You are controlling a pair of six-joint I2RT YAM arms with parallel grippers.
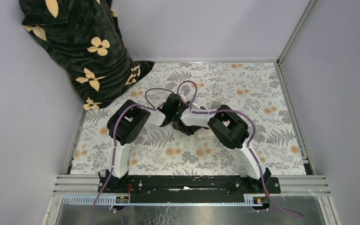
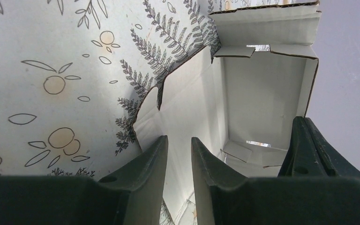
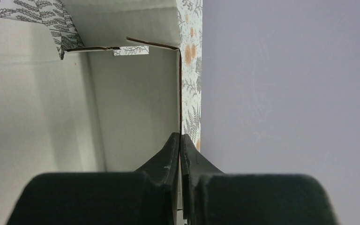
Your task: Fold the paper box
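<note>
The paper box (image 1: 205, 134) lies mid-table, mostly hidden under both arms in the top view. In the left wrist view its open inside (image 2: 262, 93), end flaps and a notched side panel (image 2: 192, 89) show; my left gripper has its fingertips at that panel, pressed low over it, though what lies between them is unclear. In the right wrist view my right gripper is shut on a thin upright wall edge of the box, whose grey inside (image 3: 131, 103) and bent top flaps (image 3: 122, 23) face the camera.
A dark green flowered cloth (image 1: 89, 56) hangs over the back left. The floral table surface (image 1: 253, 79) is clear at the back right and along the front. Plain walls border the table.
</note>
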